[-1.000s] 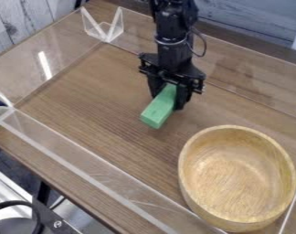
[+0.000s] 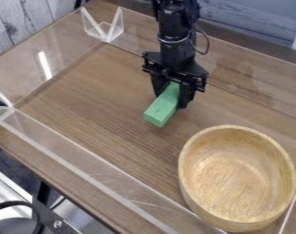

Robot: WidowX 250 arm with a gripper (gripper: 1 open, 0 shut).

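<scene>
The black arm reaches down from the top centre of the camera view, and its gripper (image 2: 175,80) is shut on a green block (image 2: 162,110). The block is tilted, its lower end toward the lower left, over the wooden table just above and left of the bowl. Whether it touches the table I cannot tell.
A large beige bowl (image 2: 236,207) fills the lower right of the table. A clear plastic piece (image 2: 104,26) stands at the upper left. The left and middle of the table are clear. Dark cables lie at the bottom left corner.
The gripper and green block have shifted very slightly to the right and up; the rest looks the same.
</scene>
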